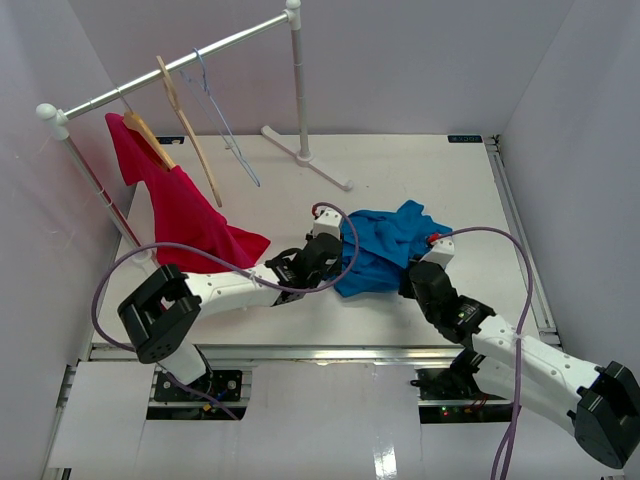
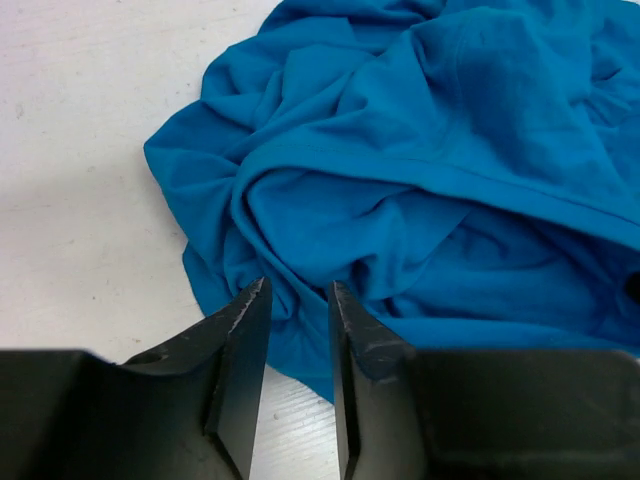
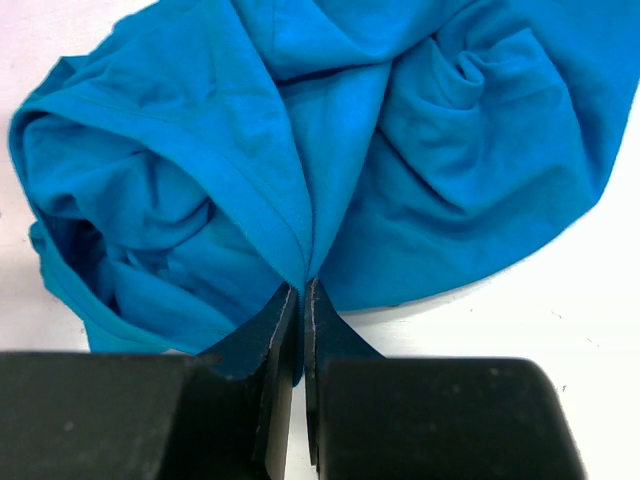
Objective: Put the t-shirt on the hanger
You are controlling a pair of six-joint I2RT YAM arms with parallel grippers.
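Observation:
A crumpled blue t-shirt (image 1: 380, 240) lies on the white table. My right gripper is shut on a fold at the shirt's near edge, also seen at the right of the top view. My left gripper is over the shirt's left part; its fingertips are close together with a narrow gap, and nothing is clearly between them. An empty wooden hanger (image 1: 190, 130) and a light blue hanger (image 1: 225, 130) hang from the rail (image 1: 230, 40).
A red t-shirt (image 1: 185, 220) hangs on a wooden hanger at the left. The rack's right foot (image 1: 330, 176) stands behind the blue shirt. Bare table (image 1: 420, 160) shows at the back right.

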